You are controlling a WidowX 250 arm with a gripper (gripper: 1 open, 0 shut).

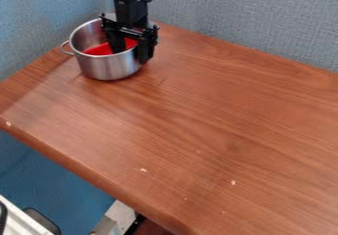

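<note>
A steel pot (111,67) stands at the back left of the wooden table, with something red (98,49) inside it. My black gripper (129,43) is lowered over the pot, its fingers reaching down at and inside the rim on the right side. Whether the fingers are open or closed on anything is too small and dark to tell.
The wooden table (211,130) is bare across its middle, front and right. Grey padded walls (251,27) border it at the back and left. Below the left edge is a blue floor (53,185) with some equipment in the bottom corner.
</note>
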